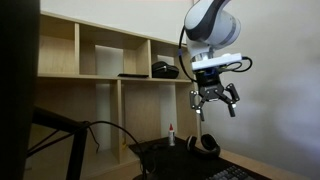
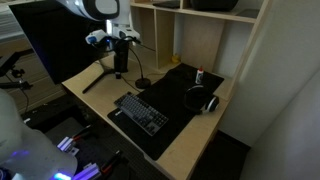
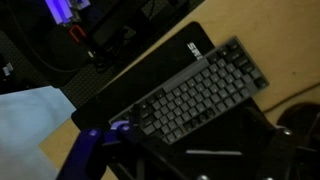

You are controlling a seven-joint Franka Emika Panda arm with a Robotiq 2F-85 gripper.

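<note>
My gripper hangs in the air above the desk, its two fingers spread with nothing between them. A dark grey keyboard lies on a black desk mat, well below the gripper. In the wrist view the keyboard runs diagonally across the middle, and the dark gripper parts at the bottom cover some of the mat. Black headphones rest at the mat's right side. A small white bottle with a red cap stands at the back of the mat.
Wooden shelving rises behind the desk, with a black case on one shelf. In exterior view 2 a black stand is beside the mat, toward the arm. Bare mat lies between keyboard and headphones.
</note>
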